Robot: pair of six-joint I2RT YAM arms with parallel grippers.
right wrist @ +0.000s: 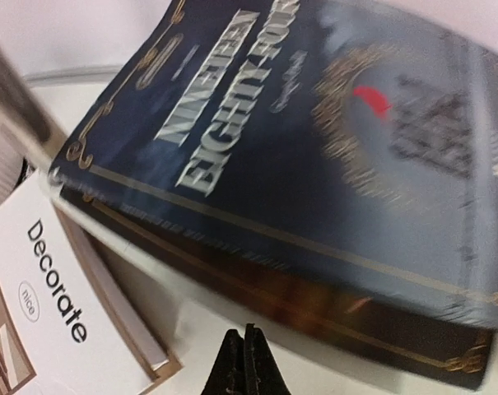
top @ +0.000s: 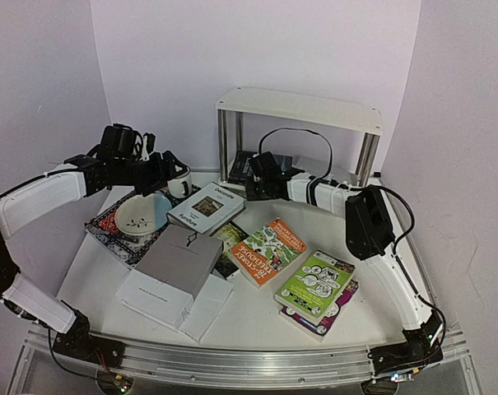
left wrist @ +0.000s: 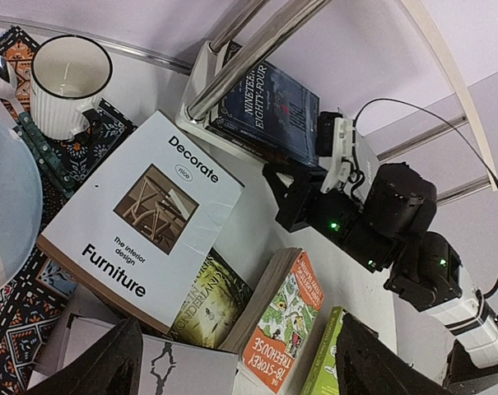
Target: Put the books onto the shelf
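The dark Nineteen Eighty-Four book (right wrist: 273, 140) lies on another dark book on the white rack's lower shelf (left wrist: 197, 99). My right gripper is just in front of the shelf, its fingertips close together with nothing visible between. My left gripper (top: 169, 167) hangs in the air on the left; it is open. On the table lie the Decorate book (top: 206, 206), a grey file (top: 170, 259) on white ones, a yellow-green book (left wrist: 211, 300), an orange Treehouse book (top: 265, 251), and a green book (top: 314, 284) on a purple one.
A patterned mat with plates (top: 136, 216), cutlery and a white mug (left wrist: 67, 82) occupies the back left. The rack's upper board (top: 298, 107) stands above the books. Bare table shows between rack and green book, and at the right.
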